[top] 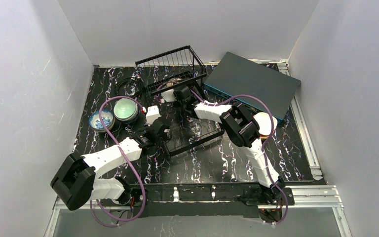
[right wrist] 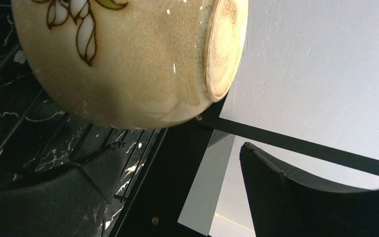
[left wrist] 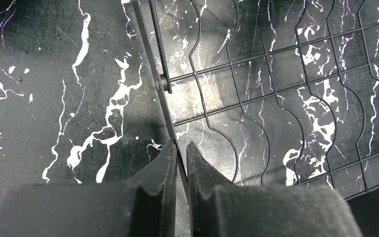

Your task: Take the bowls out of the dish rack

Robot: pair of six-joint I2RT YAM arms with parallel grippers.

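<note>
One beige bowl [right wrist: 128,69] with a painted flower lies tipped on its side in the black dish rack [top: 197,143]; the top view shows little of it behind the upper tier's rail. Close to that bowl, my right gripper stands open, its fingers apart and the bowl above the gap in the right wrist view. My left gripper is shut on the thin side bar of the rack's lower tier. No bowl shows in the part of the lower tier seen by the left wrist.
At left on the counter sit a green bowl [top: 125,108] and a blue-patterned bowl [top: 101,120], each stacked. A white bowl [top: 265,122] tops a stack at right, partly behind my arm. A dark flat box [top: 251,81] and a coiled cable [top: 123,89] lie near the back wall.
</note>
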